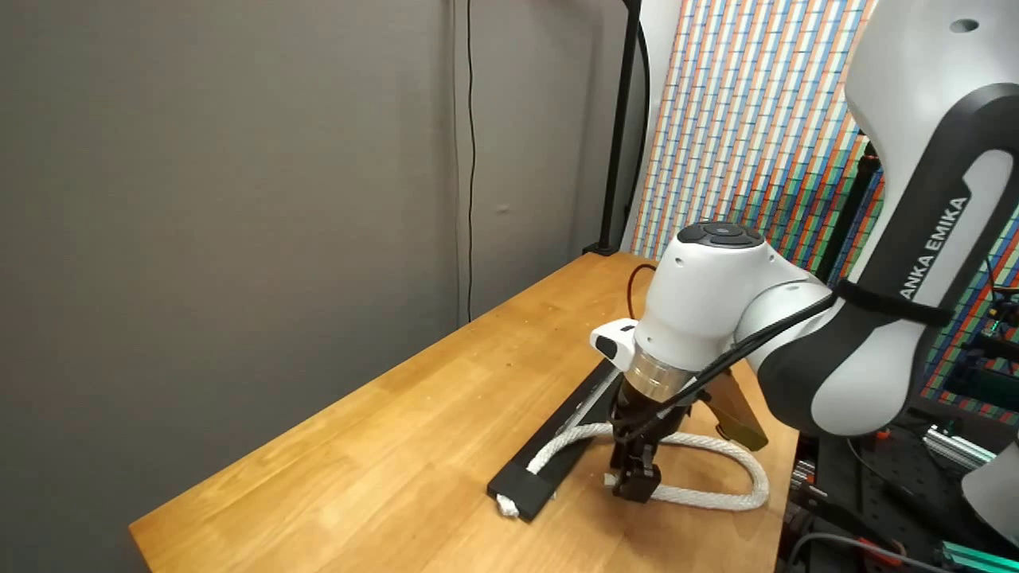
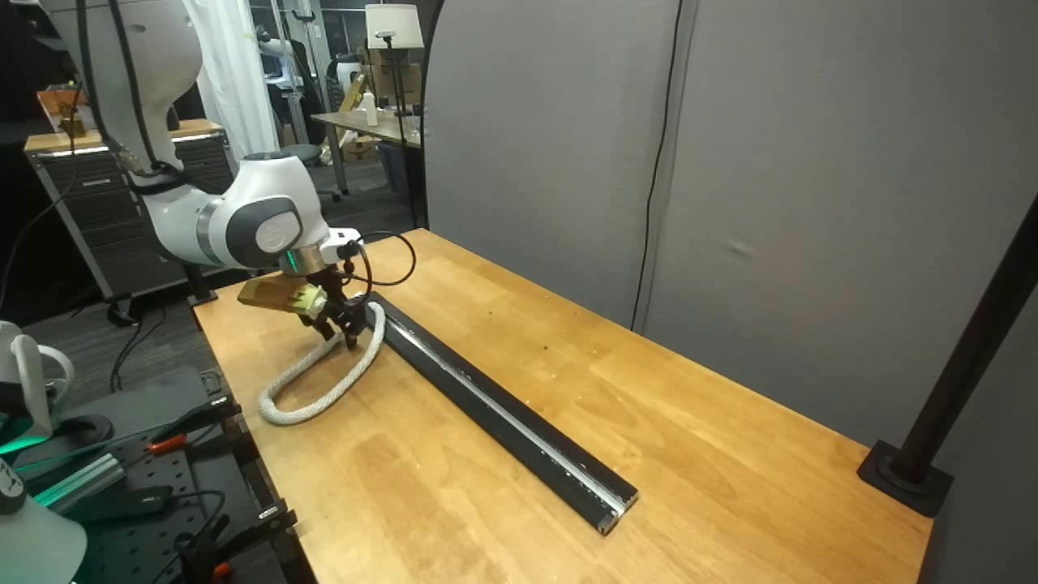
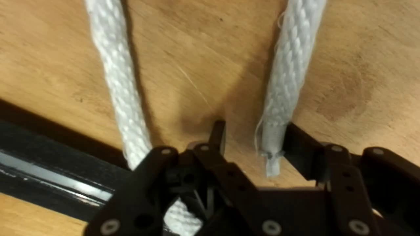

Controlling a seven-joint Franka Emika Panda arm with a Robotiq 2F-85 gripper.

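Observation:
A white braided rope [image 1: 716,500] lies in a loop on the table, partly crossing a black bar [image 1: 523,481]. Between the spread fingers of my gripper is the rope's taped end [image 3: 274,137], close against the right finger [image 3: 301,151] and well apart from the left one [image 3: 217,135]. The gripper is part open, low over the wood. Another stretch of the rope [image 3: 122,90] passes left of the fingers and disappears behind them. In exterior view 2 the gripper [image 2: 348,336] hides the rope's end beside the bar [image 2: 506,420].
A shallow groove with a pale strip [image 2: 545,448] runs along the bar. Bare table [image 2: 739,487] surrounds it, with a grey partition [image 2: 827,243] behind. A black post [image 2: 910,472] stands at one corner, and a cluttered cart [image 2: 146,516] adjoins the near edge.

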